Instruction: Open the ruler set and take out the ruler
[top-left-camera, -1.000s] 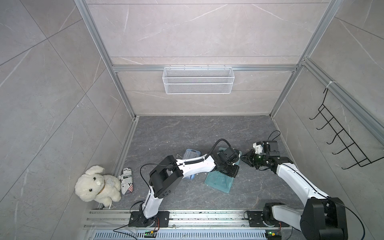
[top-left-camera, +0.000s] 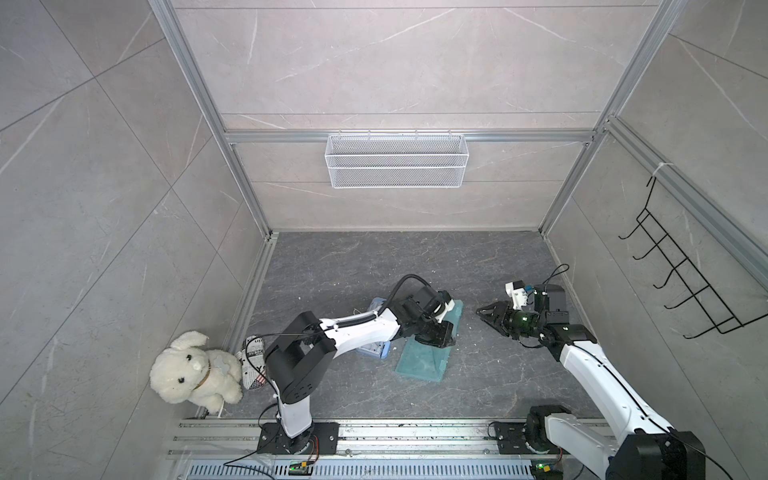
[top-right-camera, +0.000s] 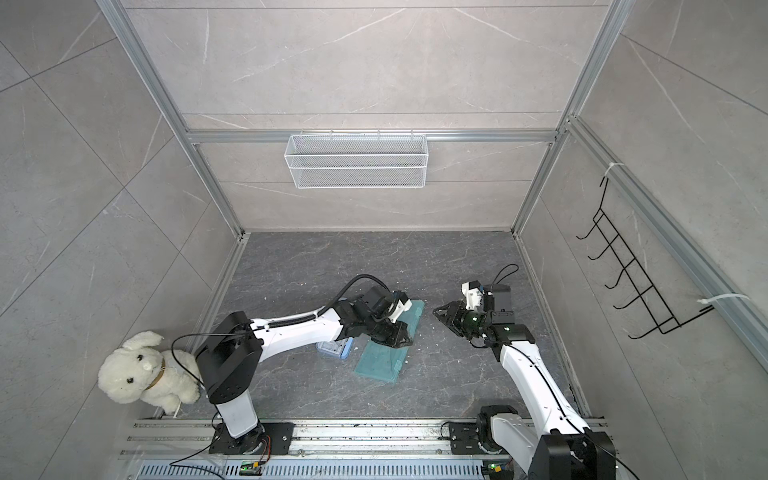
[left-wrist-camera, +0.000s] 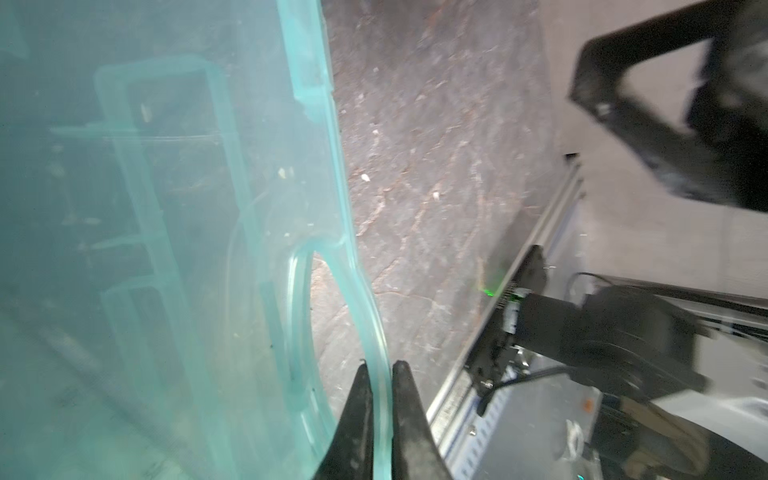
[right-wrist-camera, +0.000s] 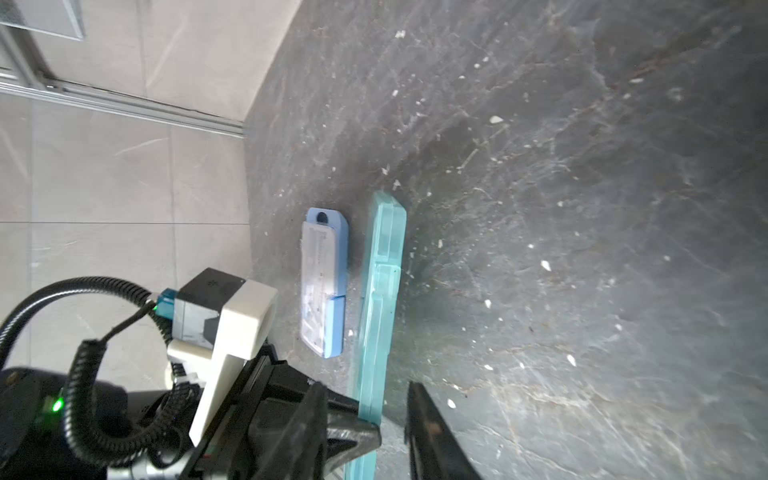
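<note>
A translucent teal case (top-left-camera: 421, 364) hangs tilted, with my left gripper shut on the rim beside its handle cutout. Seen from the left wrist, the case's flat face fills the left side; the right wrist view shows its closed-looking narrow edge (right-wrist-camera: 382, 320). A smaller blue case with a clear lid (right-wrist-camera: 320, 280) lies on the floor to its left, partly behind the left arm in the top views. To the right of the teal case, my right gripper (top-left-camera: 481, 313) stands open and empty, apart from it. No separate ruler can be made out.
A white plush dog (top-left-camera: 196, 372) and a patterned pouch (top-left-camera: 254, 364) sit at the left wall. A white wire basket (top-left-camera: 397, 160) hangs at the back and a black hook rack (top-left-camera: 680, 264) on the right. The back floor is clear.
The teal case shifted left with my left gripper. The right arm moved only slightly.
</note>
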